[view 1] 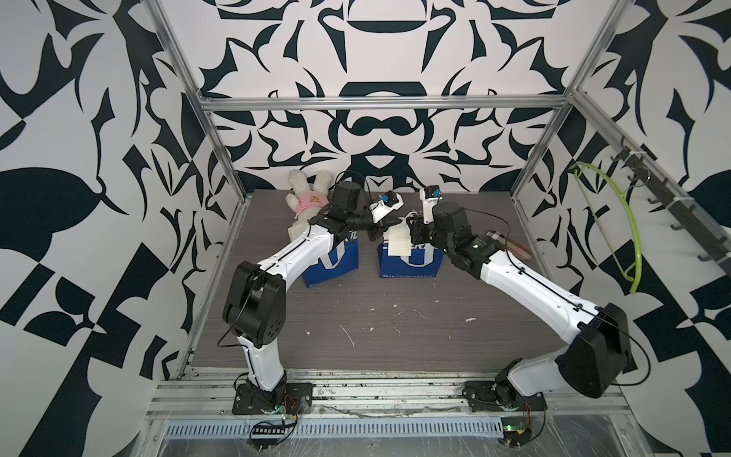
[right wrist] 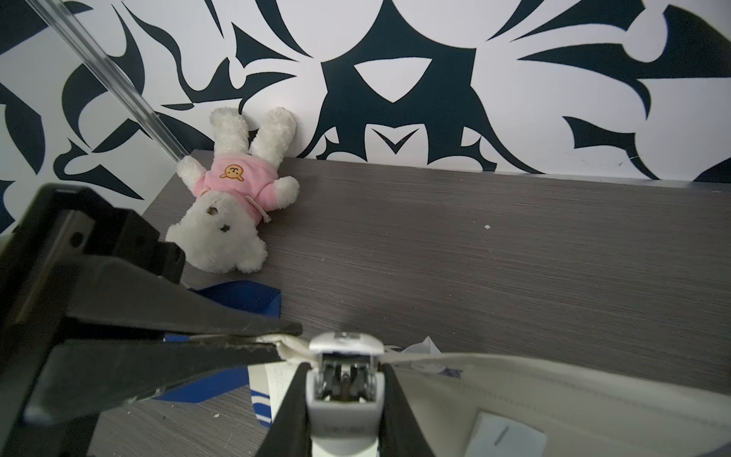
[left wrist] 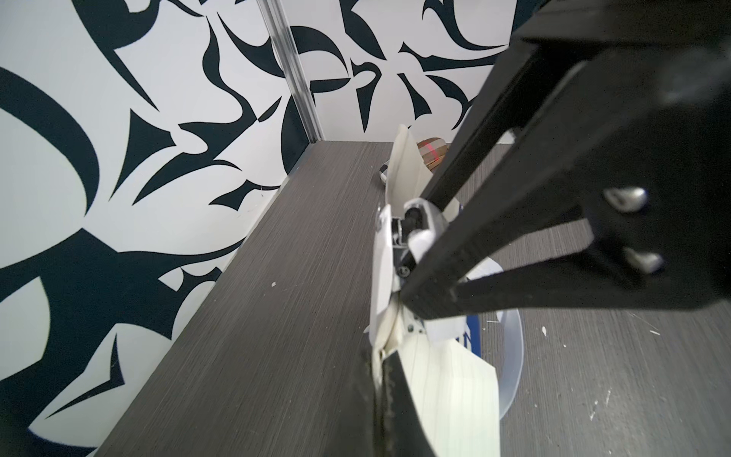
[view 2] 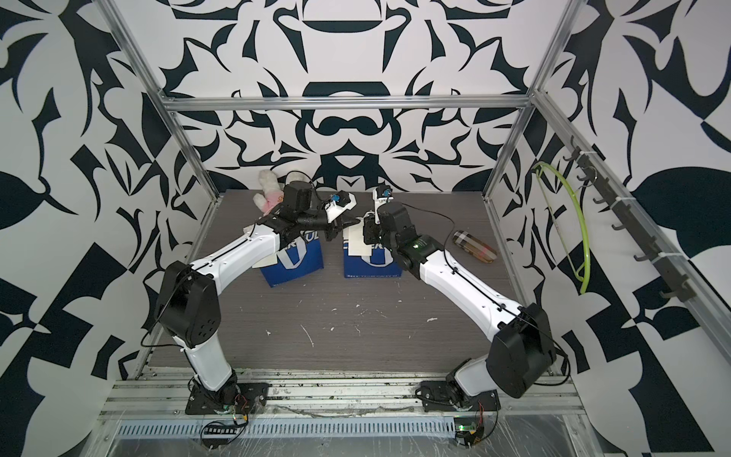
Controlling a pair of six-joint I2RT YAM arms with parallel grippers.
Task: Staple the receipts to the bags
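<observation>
In the top views two blue-and-white bags stand side by side, the left bag (view 1: 332, 268) turned and the right bag (view 1: 411, 266) facing front. A cream receipt (view 1: 399, 239) hangs over the front of the right bag. My left gripper is shut on the thin rim of that bag, apparently with the receipt's top edge. Held in my right gripper is a white and grey stapler (right wrist: 345, 415), at the rim beside the left fingertips (right wrist: 285, 327). Whether its jaws enclose the rim and receipt, I cannot tell. Another pale paper (view 2: 264, 259) shows beside the left bag.
A white teddy in a pink shirt (right wrist: 240, 182) lies behind the left bag. At the right sits a brown plaid item (view 2: 473, 247). The front of the table (view 1: 403, 327) is clear apart from small scraps.
</observation>
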